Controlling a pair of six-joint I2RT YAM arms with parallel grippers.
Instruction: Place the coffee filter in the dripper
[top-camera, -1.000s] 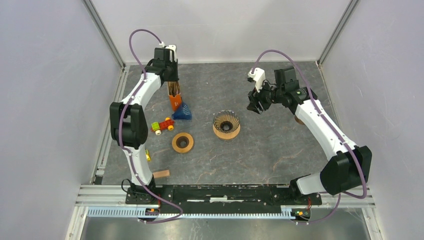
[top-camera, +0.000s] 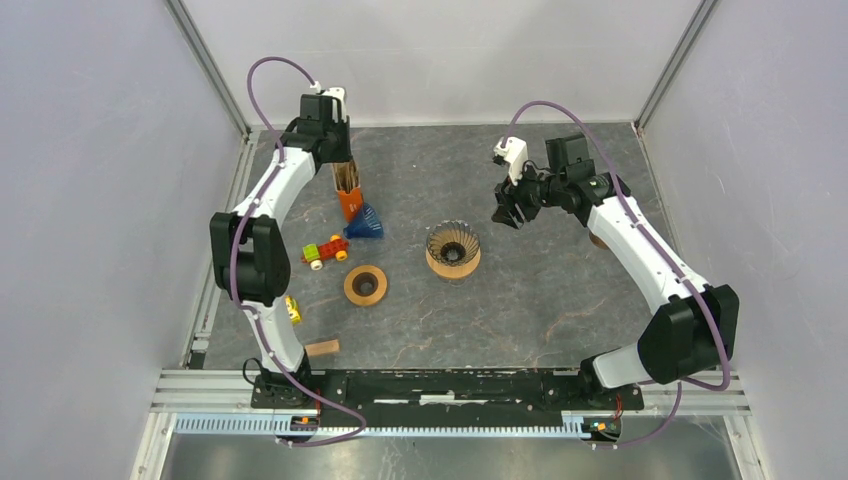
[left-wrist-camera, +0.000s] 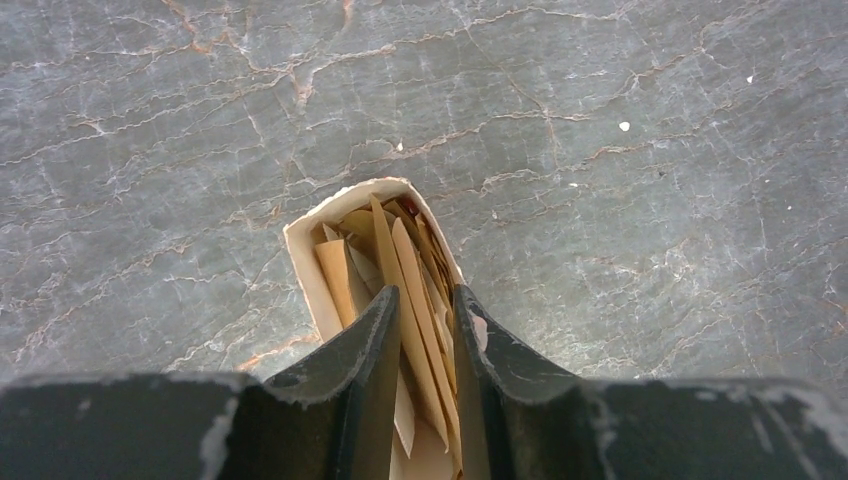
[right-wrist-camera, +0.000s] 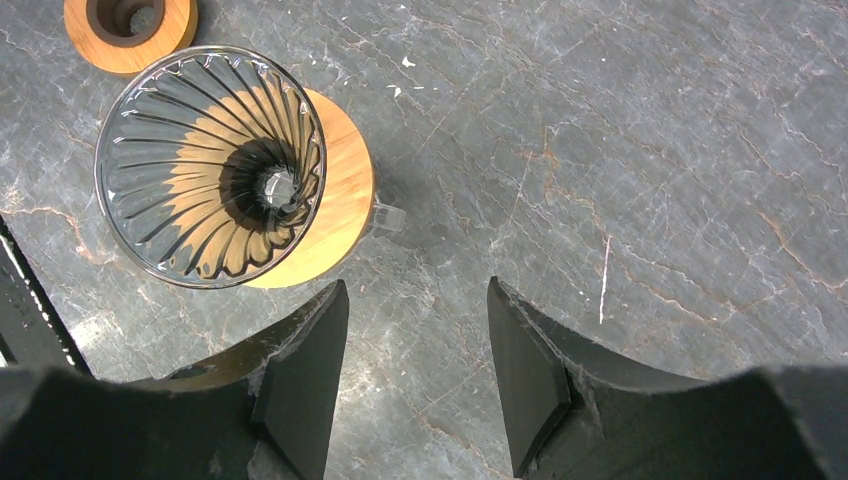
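Note:
A box of brown paper coffee filters stands at the back left; in the left wrist view its filters lie below my left gripper, whose fingertips are close together over them, open by a narrow gap. The clear ribbed dripper on its wooden ring sits mid-table. My right gripper is open to its upper right in the top view, with nothing between its fingers.
A second wooden ring, a blue funnel, a toy car and a wooden piece lie on the left. The front middle is clear, and a brown wooden object lies on the right, partly under my right arm.
My left arm has shifted slightly to the left over the filter box. The right arm is almost unchanged.

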